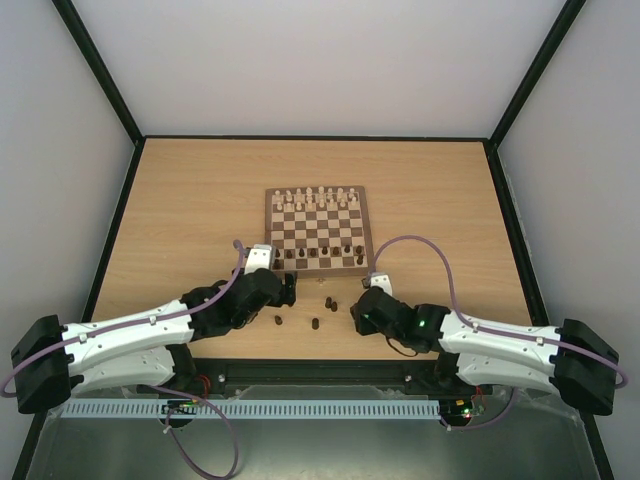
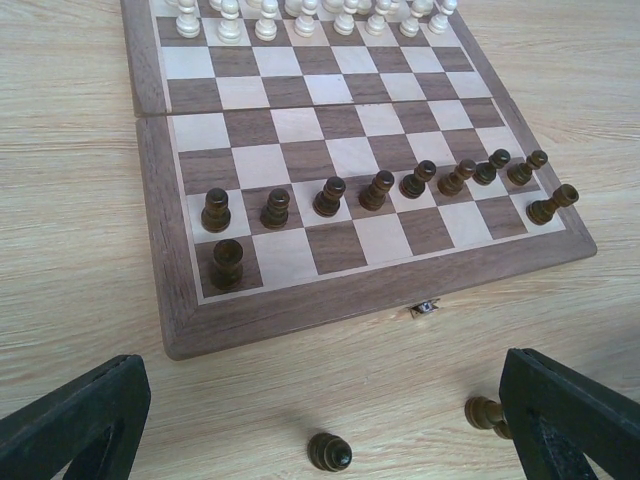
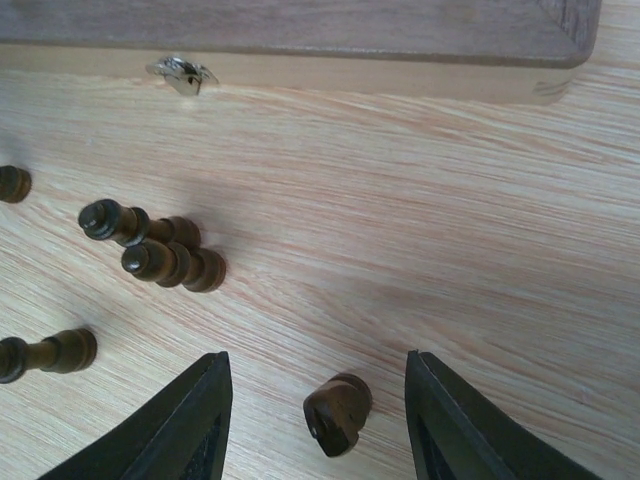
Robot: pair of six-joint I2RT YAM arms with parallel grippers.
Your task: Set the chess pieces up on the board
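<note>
The chessboard (image 1: 318, 270) holds white pieces (image 2: 228, 30) along its far side. Nearer, a row of dark pawns (image 2: 334, 196) stands with dark rooks (image 2: 227, 263) at both near corners. Between the spread fingers of my right gripper is a dark knight-like piece (image 3: 337, 413) on the table; clear gaps show on both sides of it. My left gripper hangs open near the board's near left corner, holding nothing. Loose dark pieces lie before the board: a close pair (image 3: 175, 265), another piece (image 3: 50, 354) and one (image 2: 329, 452) below the left fingers.
A small metal clasp (image 3: 182, 73) juts from the board's near edge. The board's middle squares are empty. Bare table (image 1: 430, 200) lies to the board's right, and more open wood (image 1: 190, 200) to its left.
</note>
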